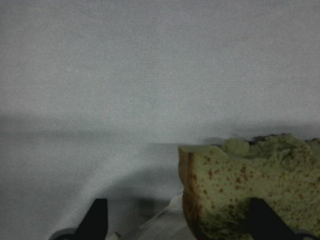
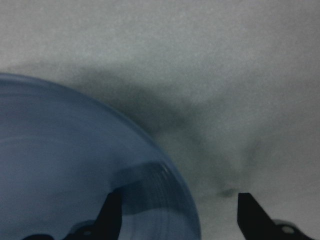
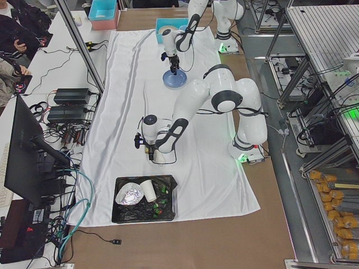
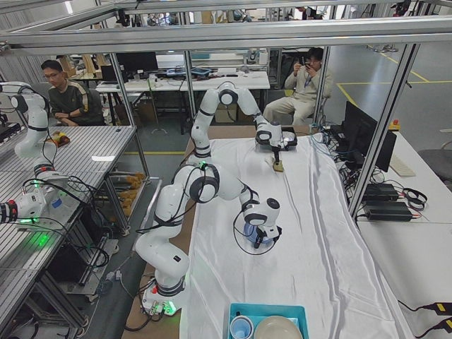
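A spotted bread-like piece (image 1: 240, 175), like a sandwich with pale green filling and a white wrapper beside it, lies on the white cloth in the left wrist view. My left gripper stands open over it, one finger at the bread, the other over cloth. In the camera right view it is also seen at the far end of the cloth. A blue plate (image 2: 70, 150) fills the lower left of the right wrist view. My right gripper is open above its rim, one finger over the plate, the other over cloth.
A black tray (image 3: 144, 213) with a foil dish and white cup sits at one end. A turquoise bin (image 4: 268, 314) with a cup and beige plate is at the other. Much of the white cloth is clear; a monitor (image 3: 22, 157) stands beside it.
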